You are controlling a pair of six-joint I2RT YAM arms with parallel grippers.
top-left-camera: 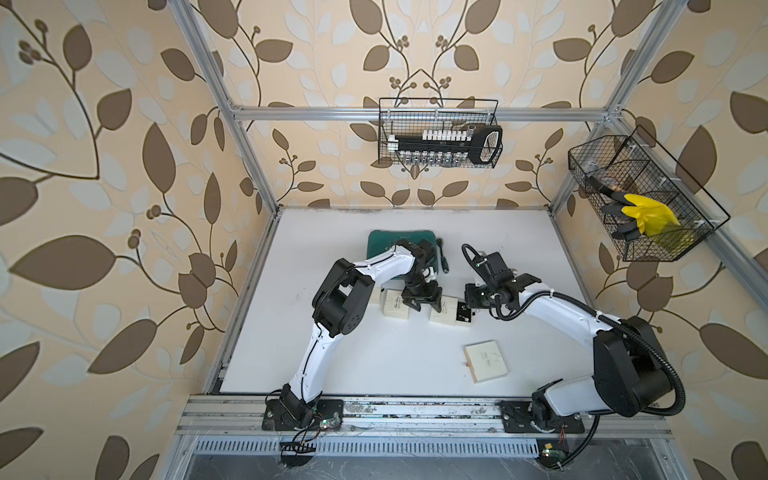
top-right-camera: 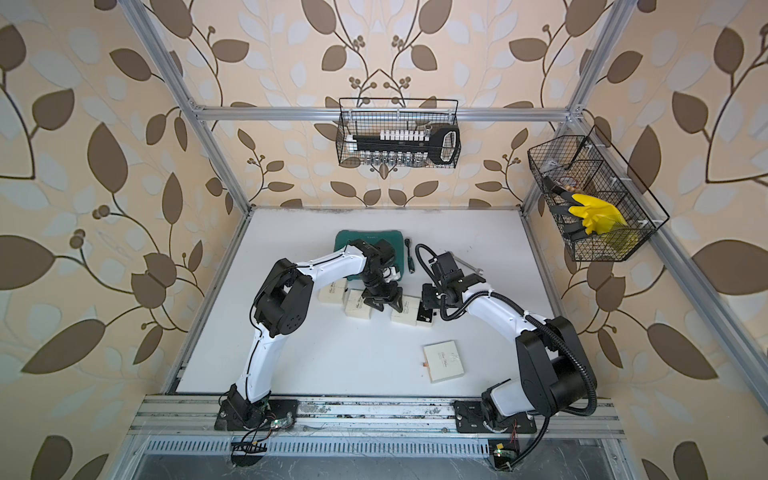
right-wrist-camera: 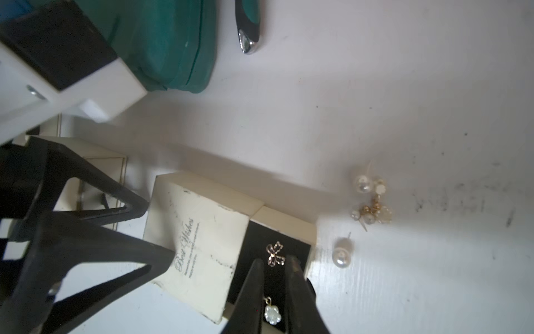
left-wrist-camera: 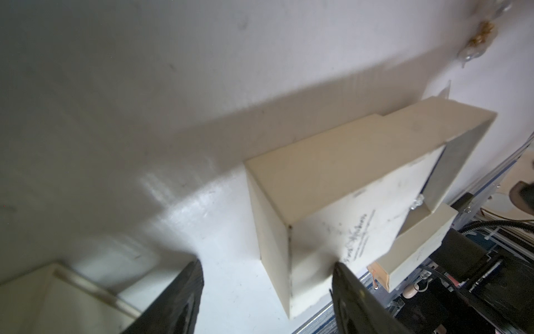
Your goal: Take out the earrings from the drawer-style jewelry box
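The cream jewelry box lies on the table with its drawer slid part way out, showing a black pad. A bow-shaped earring and a white flower-like earring are on the pad. Above the drawer, the fingers of my right gripper stand a little apart, with nothing seen held. My left gripper is at the box's closed end: one finger is beside it, the other over its lid. Whether it grips the box cannot be made out. Loose pearl earrings lie beyond the drawer.
Another cream box lies nearer the front edge, and a further one sits left of the jewelry box. Behind are a green case and a dark-handled tool. The table's left side is clear.
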